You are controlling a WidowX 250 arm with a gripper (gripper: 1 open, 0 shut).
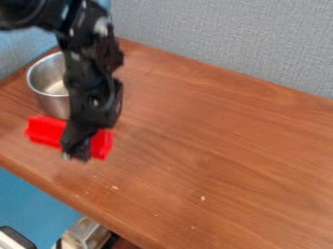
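Observation:
A red object [47, 130], long and flat-sided, is at the left front of the wooden table, crossed by my black gripper [84, 146]. The gripper points down and is shut on the red object, whose two ends show on either side of it; its fingertips are slightly blurred. Behind the gripper, a metal pot [50, 78] stands at the left, partly hidden by the arm.
The wooden table [235, 156] is clear across the middle and right. A grey wall [235, 39] runs along the back. Beyond the front left edge are a blue surface [26, 190] and a metal fitting [86, 233].

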